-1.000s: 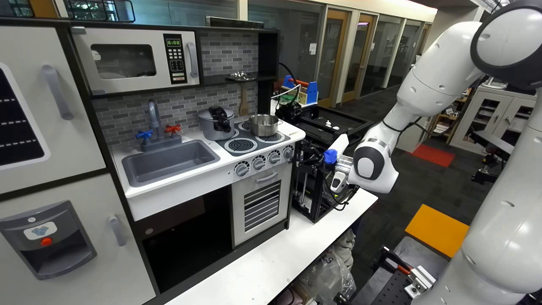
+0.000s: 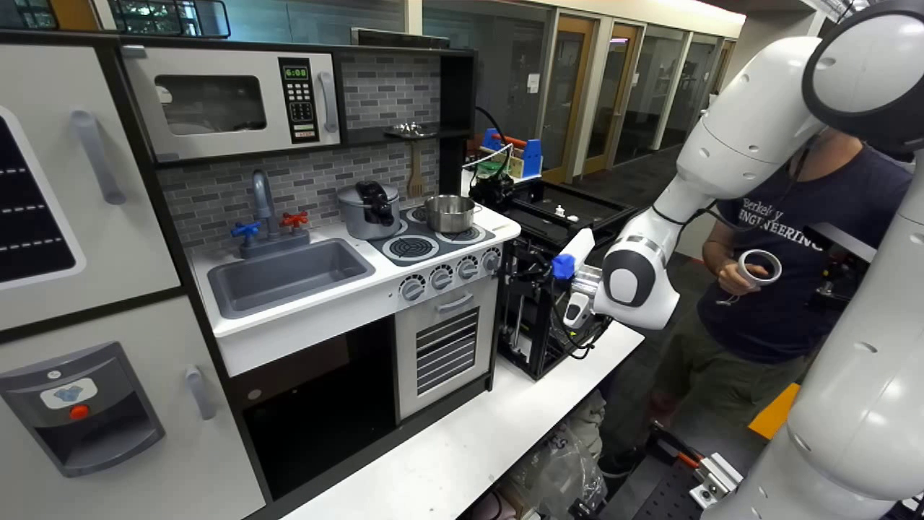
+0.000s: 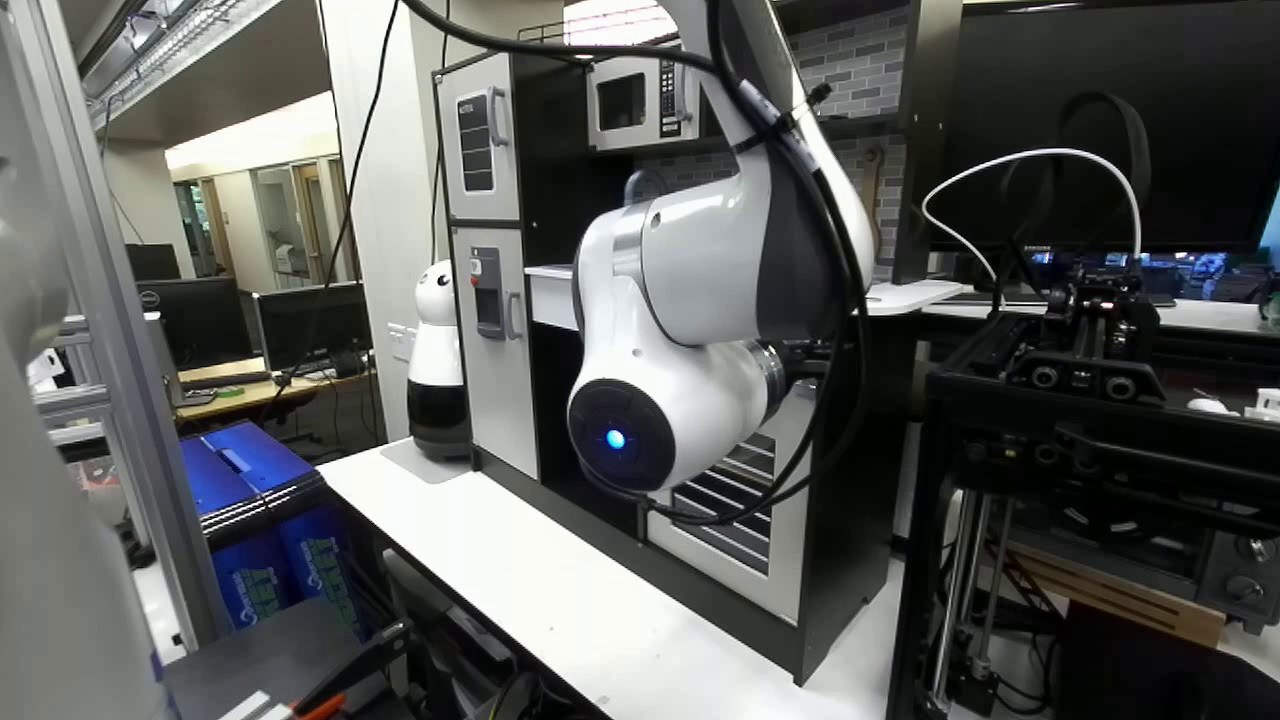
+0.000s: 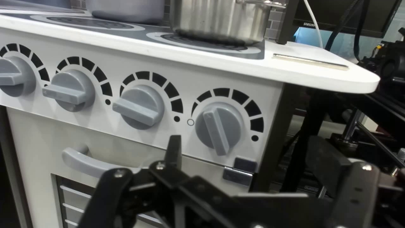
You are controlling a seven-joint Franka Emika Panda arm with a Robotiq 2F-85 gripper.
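Note:
In the wrist view my gripper is open, its black fingers spread wide with nothing between them. Ahead of it, in the gap, the rightmost grey stove knob (image 4: 219, 128) has its grip bar nearly upright. The neighbouring knob (image 4: 139, 107) and those further left have their bars closer to level. A steel pot (image 4: 220, 21) stands on the burner above the knobs, and a grey pot (image 2: 369, 211) with a black-handled lid sits beside it. Exterior view 2 shows the arm in front of the toy kitchen, hiding the fingers.
Below the knobs is the oven door handle (image 4: 91, 161). A black-framed machine (image 2: 541, 299) stands close on the stove's right. The white table (image 2: 433, 455) is clear in front of the kitchen. A person (image 2: 771, 251) holding a white cup-like object stands behind the arm.
A person has come into exterior view 1 behind the arm, where the floor and cabinet were visible before. The arm, pots and kitchen look unmoved.

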